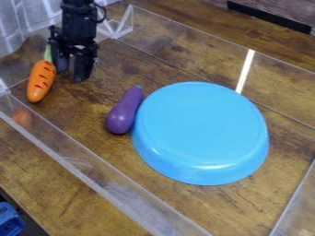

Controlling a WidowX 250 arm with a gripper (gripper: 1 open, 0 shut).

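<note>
My black gripper (72, 57) is low at the upper left of the camera view, just right of an orange carrot (40, 83) and partly over something light green (50, 53) at the carrot's upper end. Its fingers are dark and small here, so whether they are open or shut, or hold anything, is unclear. A purple eggplant (124, 111) lies on the wooden surface to the lower right of the gripper.
A large blue disc (200, 132) covers much of the centre right. Clear walls border the wooden area on the left and bottom. A blue object (7, 221) shows at the lower left corner. The upper middle is clear.
</note>
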